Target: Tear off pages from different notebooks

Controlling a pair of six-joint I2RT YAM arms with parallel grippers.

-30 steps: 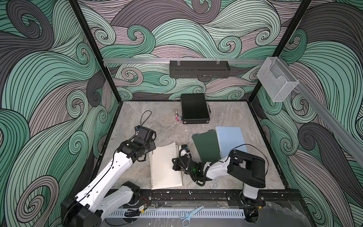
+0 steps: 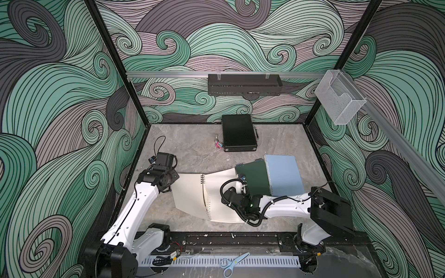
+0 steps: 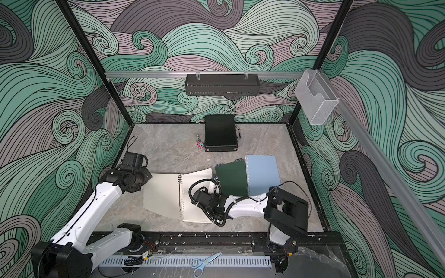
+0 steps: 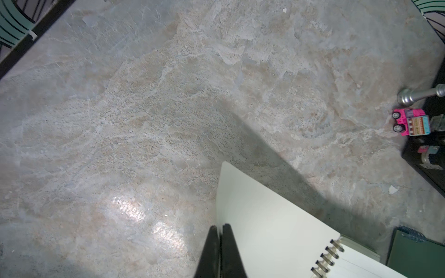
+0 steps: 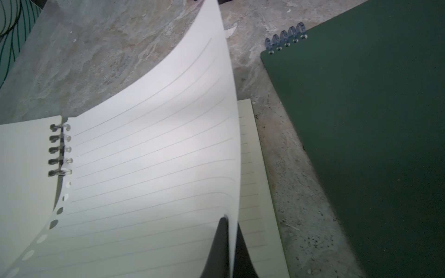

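A ring-bound notebook lies open between my grippers, with a cream left side (image 2: pixel 190 192) and lined paper on the right. In the left wrist view my left gripper is shut on the outer edge of that left side, which is lifted and casts a shadow. My right gripper is shut on the outer edge of a white lined page (image 5: pixel 157 153), which bends upward above the sheets (image 5: pixel 252 185) beneath. The page's top meets the rings (image 5: pixel 60 149); lower down, its row of holes shows bare. Whether the lower end is held by rings is hidden.
A green notebook (image 3: pixel 233 179) and a blue notebook (image 3: pixel 263 172) lie at the right. Behind them stand a black case (image 2: pixel 238 130) and a small pink toy (image 4: pixel 410 121). The table's back left is clear.
My right gripper has moved right and my left gripper left, opening out the notebook's left side. The notebook has shifted right, and the right page is pulled over towards the green notebook.
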